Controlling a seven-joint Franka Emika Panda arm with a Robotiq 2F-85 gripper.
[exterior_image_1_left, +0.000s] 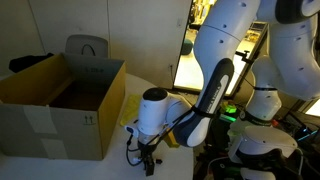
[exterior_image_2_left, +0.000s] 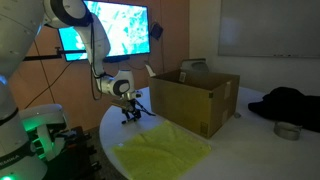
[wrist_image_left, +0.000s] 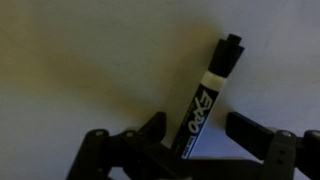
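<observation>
A black-and-white Expo marker (wrist_image_left: 202, 107) lies on the white table in the wrist view, its black cap pointing up and to the right. My gripper is around its lower part, with one finger (wrist_image_left: 153, 128) to the left and the other (wrist_image_left: 243, 128) to the right. A gap shows between the marker and each finger. In exterior view 1 the gripper (exterior_image_1_left: 146, 160) points down close to the tabletop. Exterior view 2 has the gripper (exterior_image_2_left: 131, 117) low at the table's left side, too small there to show the marker.
An open cardboard box (exterior_image_2_left: 187, 105) stands beside the arm. A yellow-green cloth (exterior_image_2_left: 160, 152) lies flat on the table. Farther right are a round metal tin (exterior_image_2_left: 288, 131) and a black cloth-like item (exterior_image_2_left: 285, 104). Bare table lies around these.
</observation>
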